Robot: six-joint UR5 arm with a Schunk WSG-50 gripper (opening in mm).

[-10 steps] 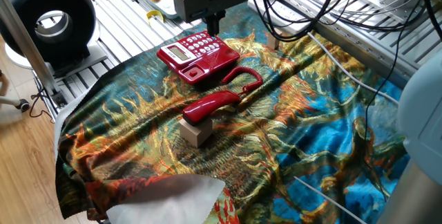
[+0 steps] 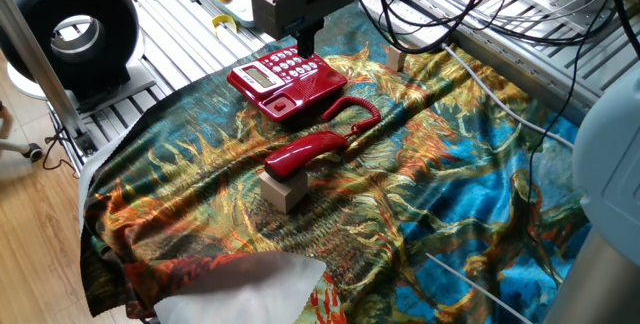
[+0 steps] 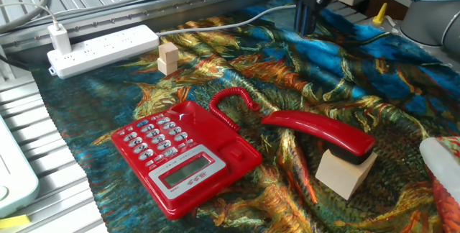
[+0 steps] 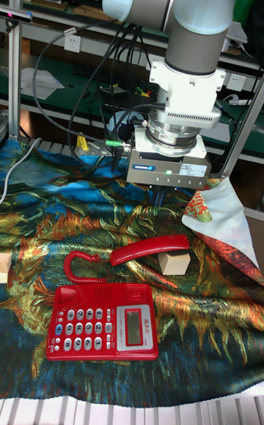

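A red desk telephone base (image 2: 287,82) with silver keys and a small display lies on the patterned cloth. Its red handset (image 3: 323,128) is off the base, one end propped on a pale wooden block (image 3: 346,174). A coiled red cord (image 4: 76,268) runs between the two. My gripper (image 3: 307,24) points downward with dark fingers close together, and nothing shows between them. In exterior view 3 the gripper (image 4: 158,197) hangs beyond the handset, apart from both phone parts. Part of its fingers is hidden there by its body.
Two small wooden blocks (image 3: 167,59) are stacked beside a white power strip (image 3: 104,52). A grey cable (image 3: 230,26) crosses the cloth. One cloth corner (image 4: 226,217) is folded over, pale side up. Rumpled cloth (image 2: 400,204) is otherwise clear.
The gripper has shifted slightly lower in exterior view 1. The phone base, handset, cord and blocks have stayed in place.
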